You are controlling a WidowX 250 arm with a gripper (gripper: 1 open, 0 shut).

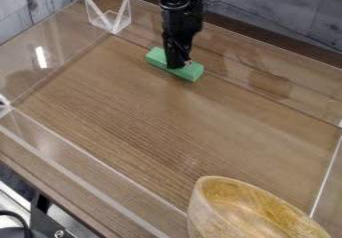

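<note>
A green block [187,71] lies on the wooden table [147,132] in the upper middle. My black gripper [178,58] reaches down from the top edge onto the block, its lower end over the block's middle and left part. Whether its fingers are closed on the block is too small and dark to tell.
A yellow bowl [247,217] stands at the front right. A clear plastic V-shaped piece [110,14] is at the back left. A wall runs along the back. The middle and left of the table are clear.
</note>
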